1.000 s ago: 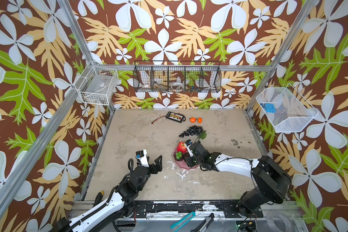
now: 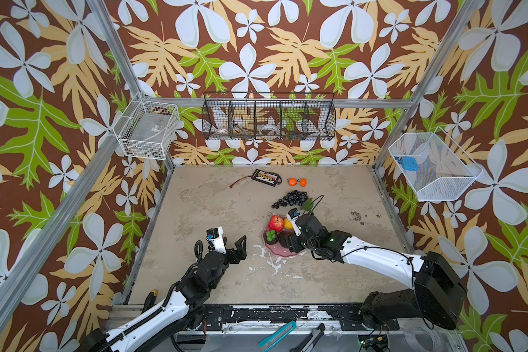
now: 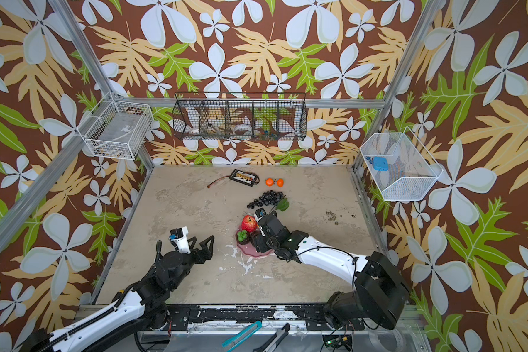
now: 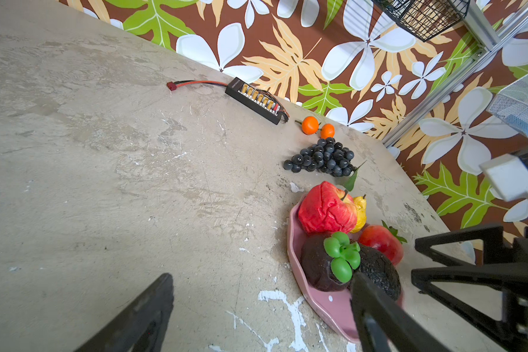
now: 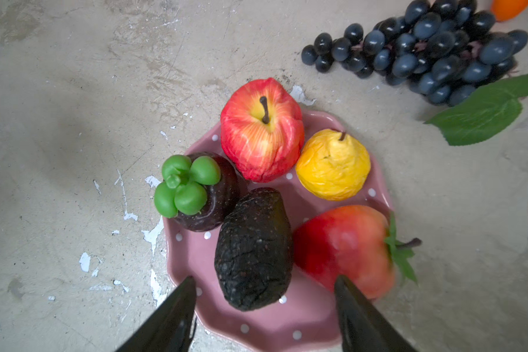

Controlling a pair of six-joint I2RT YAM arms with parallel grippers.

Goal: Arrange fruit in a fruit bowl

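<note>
In the right wrist view a pink dotted bowl [image 5: 246,322] holds a red apple [image 5: 262,132], a yellow pear [image 5: 333,164], a mangosteen [image 5: 214,193] with green leaves, a dark avocado-like fruit [image 5: 254,249] and a red fruit with a green stem [image 5: 346,246], lying over the bowl's right side. Above the bowl my right gripper is open, its fingers apart and nothing gripped. My left gripper stands open and empty left of the bowl. Dark grapes [image 4: 322,157] with a leaf lie on the table behind the bowl, and two orange fruits [image 2: 297,182] lie farther back.
A black connector board [image 2: 266,177] with a cable lies at the back of the table. Wire baskets [image 2: 268,120] hang on the back and side walls. The table's left half and right side are mostly clear.
My right gripper has moved up and slightly right over the bowl, uncovering the yellow pear in the top left view. The left arm has stayed still.
</note>
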